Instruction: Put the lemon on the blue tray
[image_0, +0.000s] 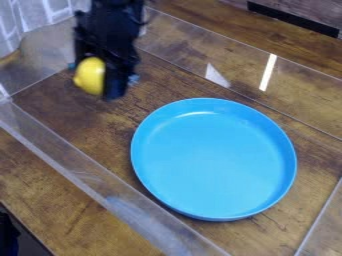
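The yellow lemon (91, 76) is held in my black gripper (104, 74), which is blurred and partly behind it. Both hang above the wooden table at the upper left of the camera view. The blue tray (214, 158), round and empty, lies right of centre, apart from the lemon and lower in the picture.
A clear wall (100, 180) runs along the left and front side of the table. Bare wood (80, 115) lies between the gripper and the tray. The purple eggplant is mostly hidden behind the gripper.
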